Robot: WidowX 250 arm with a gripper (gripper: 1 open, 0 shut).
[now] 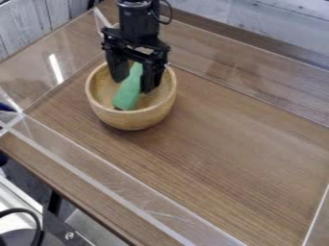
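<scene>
A wooden bowl point(130, 118) sits on the wooden table toward the upper left, with a green elongated object point(126, 94) lying inside it. My black gripper point(135, 73) is over the bowl's back part, its two fingers open on either side of the green object's upper end. Whether they touch it cannot be told.
The table point(218, 144) is clear to the right and in front of the bowl. A pale wall point(257, 19) runs along the back. A black cable point(26, 216) and grey hardware are at the lower left edge.
</scene>
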